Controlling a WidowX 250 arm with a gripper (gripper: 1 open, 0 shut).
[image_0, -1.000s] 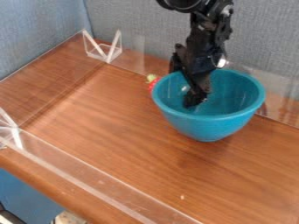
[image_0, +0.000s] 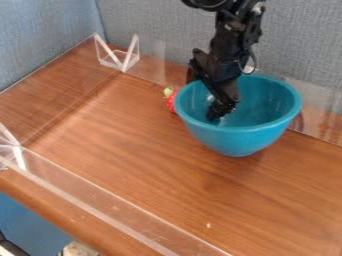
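A large teal bowl (image_0: 247, 135) sits on the wooden table at the right back. The black gripper (image_0: 218, 100) reaches down inside it, near the bowl's left side; its fingertips are low in the bowl and hard to make out. A small red object with a green top, like a strawberry (image_0: 171, 101), lies just left of the bowl, partly hidden by it.
Clear plastic barriers line the wooden table (image_0: 127, 170), with white frame pieces (image_0: 118, 62) at the back left corner and left edge. The left and front middle of the table are clear. Grey padded walls stand behind.
The bowl has shifted slightly back and the gripper slightly left compared with about a second ago.
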